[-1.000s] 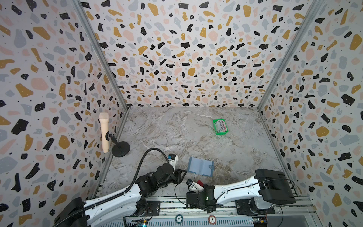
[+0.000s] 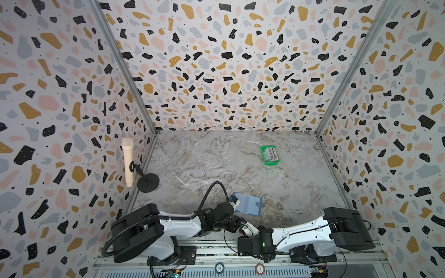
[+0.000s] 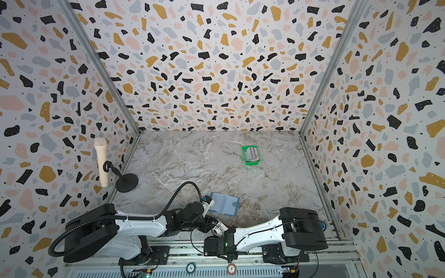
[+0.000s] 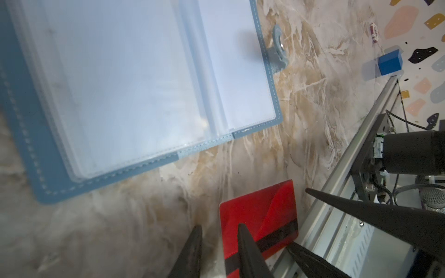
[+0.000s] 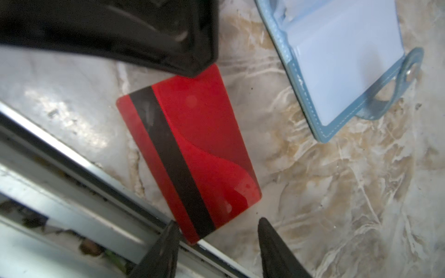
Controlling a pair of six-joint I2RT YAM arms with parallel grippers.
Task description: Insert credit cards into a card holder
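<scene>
A red card (image 5: 204,153) with a black stripe lies beside the light blue card holder (image 4: 116,83), which is spread flat on the marble table with its clear pockets showing. My left gripper is at the card's edge, fingers apart, and its dark body covers the card's upper end in the right wrist view. My right gripper stands parted near the card's opposite end, one fingertip by the card's lower corner. Neither gripper visibly grips the card. From above, both arms hide it.
Farther back on the right sits a green basket (image 2: 270,162) full of cards. A black stand (image 2: 148,182) with a beige stick is at the left. The metal rail (image 5: 92,171) runs close beside the card. The table's middle is clear.
My left gripper has moved right and slightly toward the front, up to the right gripper. The right gripper has shifted a little right. The red card, visible from above before, is now covered.
</scene>
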